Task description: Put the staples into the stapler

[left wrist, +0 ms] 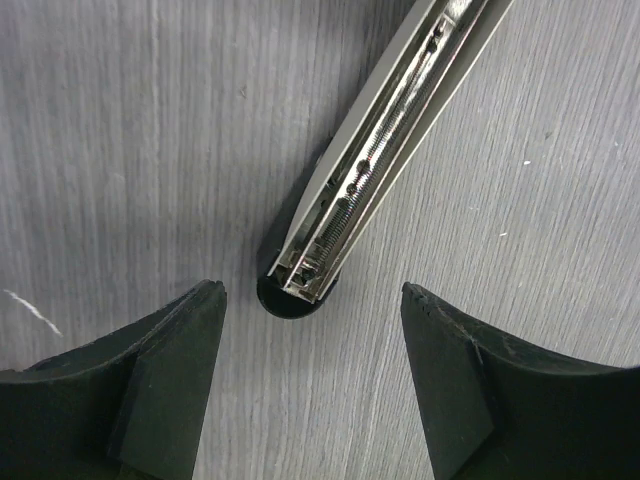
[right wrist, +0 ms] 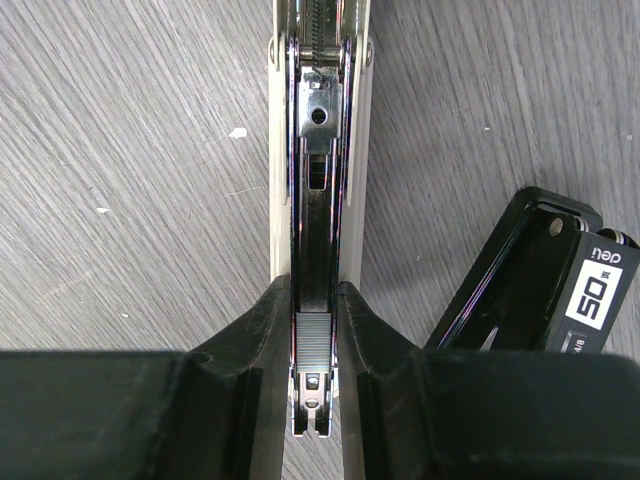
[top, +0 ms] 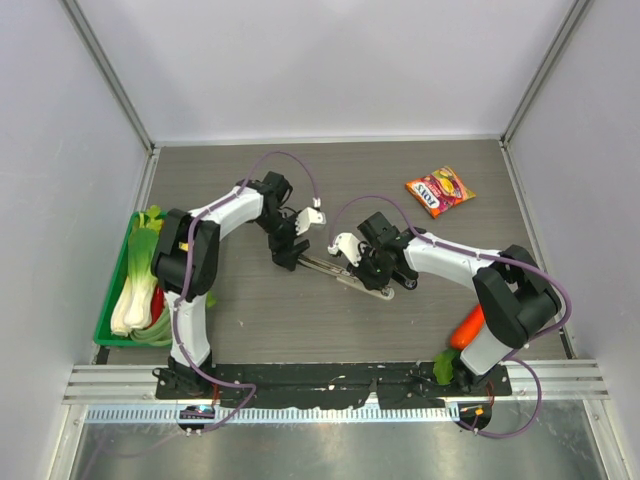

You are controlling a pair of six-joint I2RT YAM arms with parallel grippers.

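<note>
The stapler (top: 322,265) lies opened out on the table, its cream base and its cover stretched in one line. In the left wrist view, the cover (left wrist: 375,140) shows its hollow inside with a spring, its black-tipped end pointing at my left gripper. That gripper stands open, its fingers apart on either side of the tip and holding nothing. My right gripper is closed around the stapler's metal magazine (right wrist: 318,245), one finger against each side. A ribbed silver strip that looks like staples (right wrist: 313,340) sits in the magazine between those fingers.
A black device with a white label (right wrist: 590,290) lies right beside the stapler base. An orange snack bag (top: 441,190) is at the back right, a carrot (top: 467,327) at the right front. A green tray of vegetables (top: 112,300) stands far left. The front middle of the table is bare.
</note>
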